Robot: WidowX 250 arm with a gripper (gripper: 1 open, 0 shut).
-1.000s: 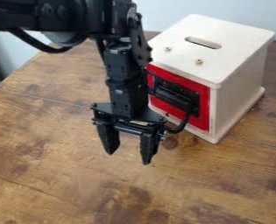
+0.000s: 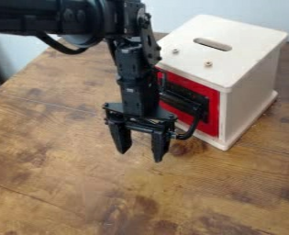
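My black gripper (image 2: 140,143) hangs fingers-down in front of a pale wooden box (image 2: 242,78), over the wooden table. Its two fingers stand apart with bare table visible between them, so it is open and holds nothing. The box has a slot (image 2: 213,44) in its top, two small knobs below that, and a red front panel (image 2: 206,128) with a black handle, partly hidden behind my arm.
The wooden table (image 2: 61,174) is clear to the left and in the foreground. Its far edge shows at the upper left, with a pale wall beyond. The box stands at the back right.
The gripper has shifted slightly up and to the right over the last second. The box has not moved.
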